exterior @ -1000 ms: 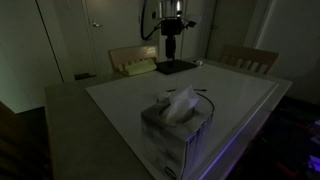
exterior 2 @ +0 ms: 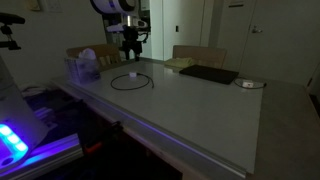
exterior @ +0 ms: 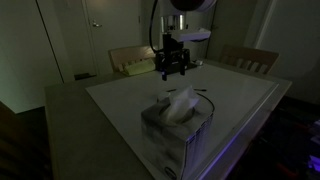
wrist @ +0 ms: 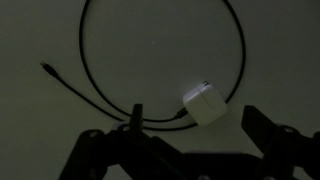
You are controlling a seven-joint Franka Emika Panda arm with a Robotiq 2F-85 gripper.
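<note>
A white charger block (wrist: 205, 103) with a black cable (wrist: 84, 62) plugged into it lies on the white table. The cable curves in a wide loop, and its loose plug end is at the left of the wrist view. My gripper is open above the table, with its two fingers on either side of the block and nothing held. In the second exterior view the gripper (exterior 2: 131, 52) hangs over the charger block (exterior 2: 133, 74), clear of it. The tissue box hides part of the cable in the first exterior view.
A tissue box (exterior: 172, 143) stands at the table's near edge. Farther off lie a yellow-green cloth (exterior: 138, 67), a dark flat tray (exterior 2: 210, 73) and a small white item (exterior 2: 250, 84) with a cable. The front right of the table (exterior 2: 215, 115) is bare.
The gripper has come down toward the table. It has also turned, so its fingers now show spread apart in the first exterior view. The table objects look unmoved.
</note>
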